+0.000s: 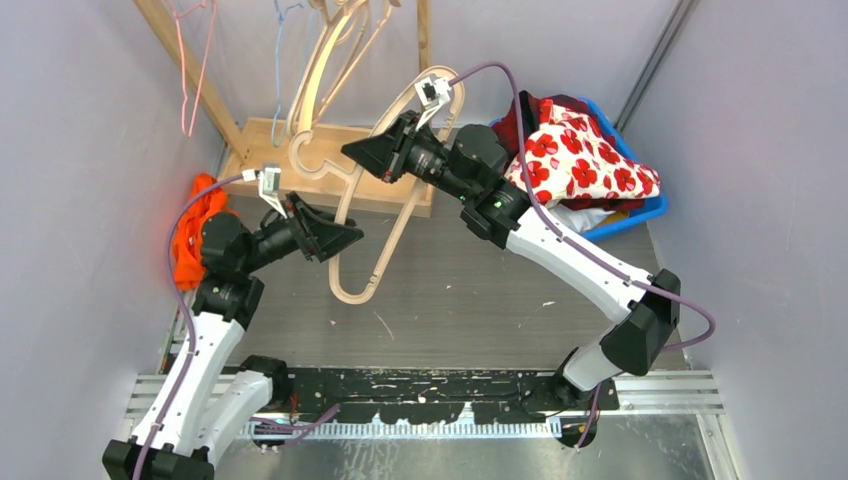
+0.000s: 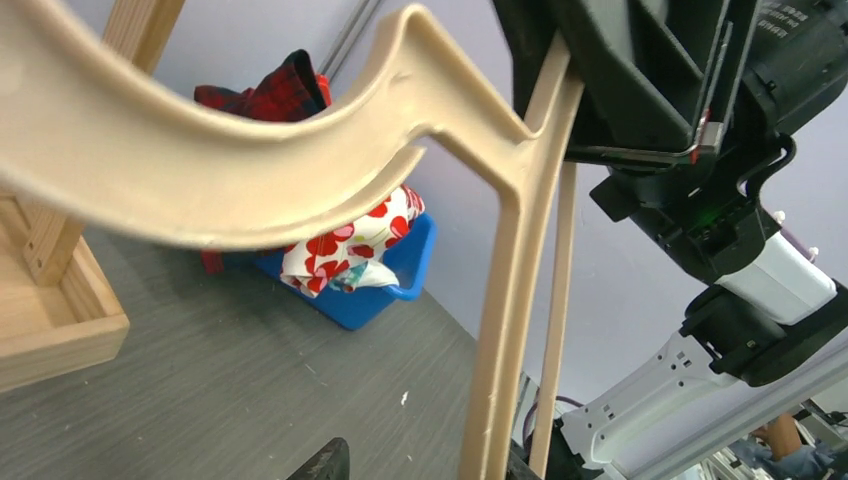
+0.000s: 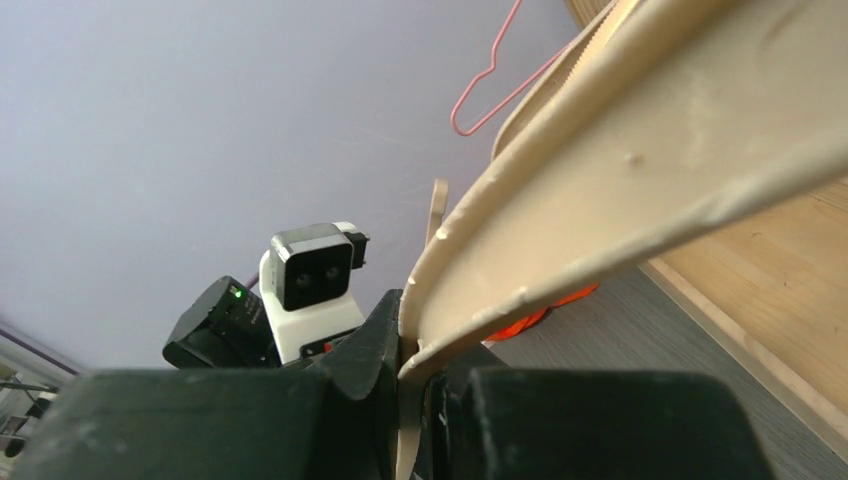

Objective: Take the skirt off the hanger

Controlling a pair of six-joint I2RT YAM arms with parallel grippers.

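Note:
A beige hanger (image 1: 385, 255) is held in the air, bare in these views, by my right gripper (image 1: 355, 155), which is shut on it near its hook; in the right wrist view the hanger (image 3: 620, 180) rises from between the dark fingers. My left gripper (image 1: 340, 232) is beside the hanger's lower side; in the left wrist view the hanger's bar (image 2: 492, 350) runs down to its fingertips at the bottom edge, part open. An orange cloth (image 1: 195, 230) lies at the left, behind the left arm.
A blue basket (image 1: 645, 210) of red, floral and white cloths stands back right. A wooden stand (image 1: 250, 140) with several hangers, including pink and blue ones, stands at the back. The grey floor in front is clear.

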